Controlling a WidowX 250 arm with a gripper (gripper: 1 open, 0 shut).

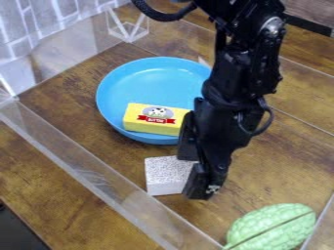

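My black gripper (202, 156) is low over a white speckled block (166, 176), open, its fingers reaching down around the block's right part, which they partly hide. Behind it a yellow butter box (152, 118) with a cow label lies in a blue plate (128, 81). Whether the fingertips touch the block is unclear.
A green striped melon-like object (265, 227) lies at the front right. Clear low walls edge the wooden floor (78, 166). A white grid-like object (39, 34) stands at the back left, outside the walls. The left floor area is clear.
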